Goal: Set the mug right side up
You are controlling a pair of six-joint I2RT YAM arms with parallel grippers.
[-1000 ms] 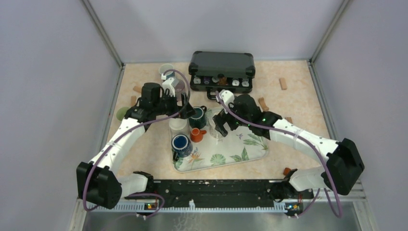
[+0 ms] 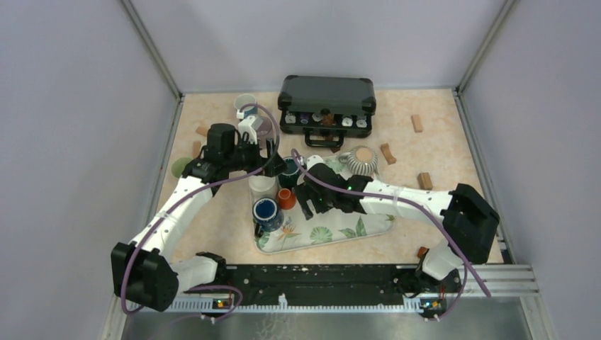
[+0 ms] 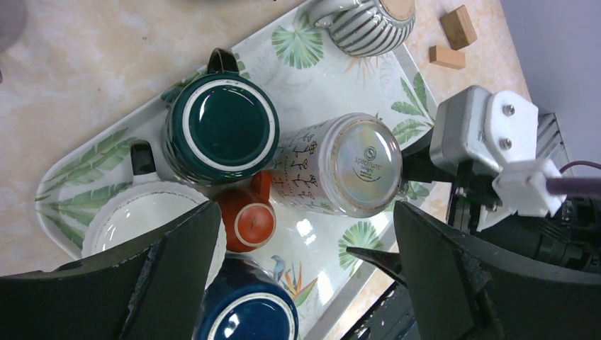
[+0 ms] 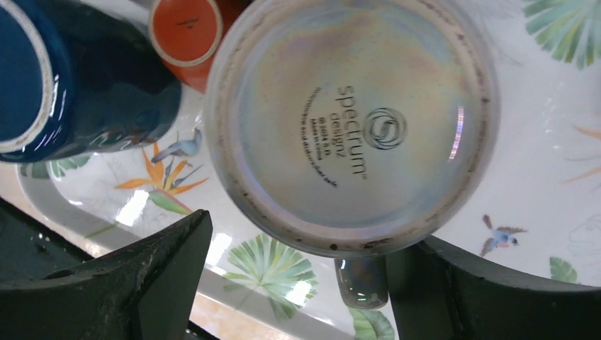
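Note:
A white printed mug lies in the tray, tilted with its base showing; in the right wrist view that base fills the middle, with the handle below. My right gripper is low over this mug, fingers parted around its lower part; whether it touches is unclear. My left gripper hangs open above the left part of the tray, its fingers framing the view from above. Beside the mug are a green mug, a red cup and a blue mug.
The tray also holds a white dish and a striped pot. An open dark case stands at the back. Wooden blocks lie on the table to the right, which is otherwise fairly clear.
My right gripper has moved left and toward the front, down onto the white mug, hiding more of it in the top view. The left arm stays put.

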